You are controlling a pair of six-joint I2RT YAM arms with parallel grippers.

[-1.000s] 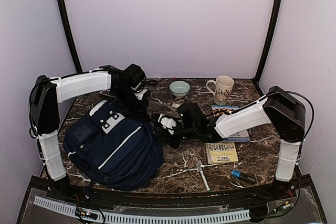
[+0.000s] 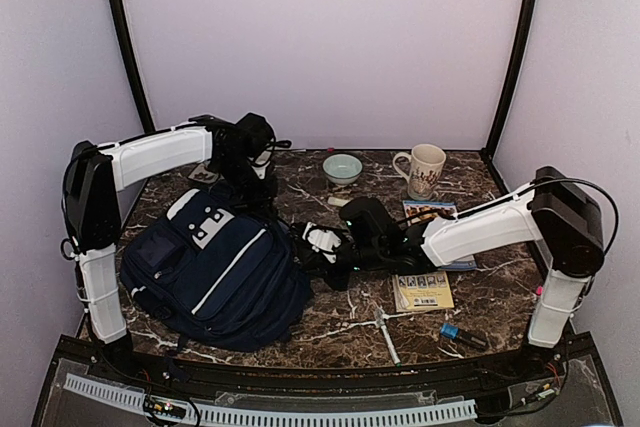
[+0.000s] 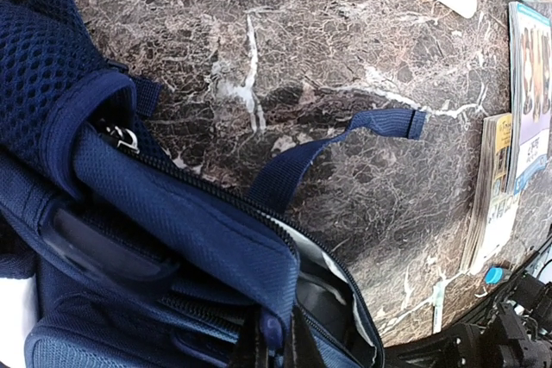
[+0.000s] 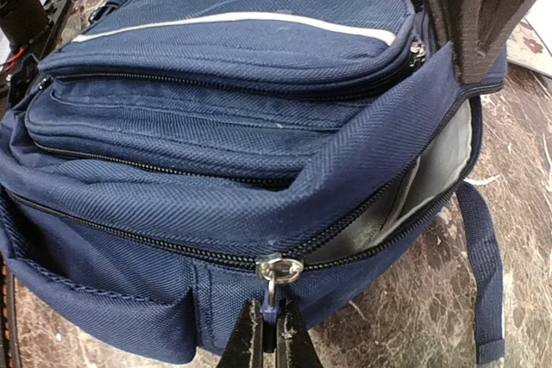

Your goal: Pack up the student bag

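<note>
The navy backpack [image 2: 215, 277] lies on the left of the marble table, its main compartment partly unzipped with grey lining showing. My left gripper is shut on the bag's fabric edge beside the zipper, at the upper end of the opening. In the right wrist view my right gripper is shut at the zipper pull [image 4: 278, 269], whose tab hangs between its fingertips. Books [image 2: 423, 292] lie to the right of the bag, partly hidden under the right arm.
A bowl [image 2: 342, 169] and mug [image 2: 425, 169] stand at the back. A blue-handled tool [image 2: 460, 335] and a white rod-like item [image 2: 388, 340] lie at the front right. A loose strap [image 3: 289, 170] lies on the table.
The left arm has moved slightly toward the back, while the right gripper has shifted slightly forward. The bag has shifted a little with them.
</note>
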